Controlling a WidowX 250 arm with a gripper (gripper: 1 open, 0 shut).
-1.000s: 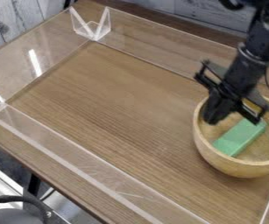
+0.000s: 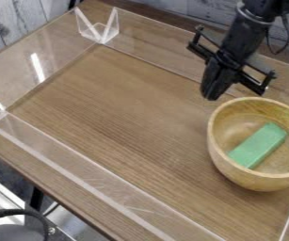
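A black gripper (image 2: 212,87) hangs above the wooden table, just behind and left of a tan round bowl (image 2: 222,146); its fingers look shut, with nothing visible between them. Inside the bowl lies a green rectangular block (image 2: 256,145), set diagonally.
A clear plastic piece (image 2: 99,28) is at the back left, near the table's edge. A black object (image 2: 11,224) shows at the bottom left corner. The left and middle of the wooden table (image 2: 96,113) are bare.
The gripper has moved up and back, away from over the bowl and the green block. The block stays in the bowl.
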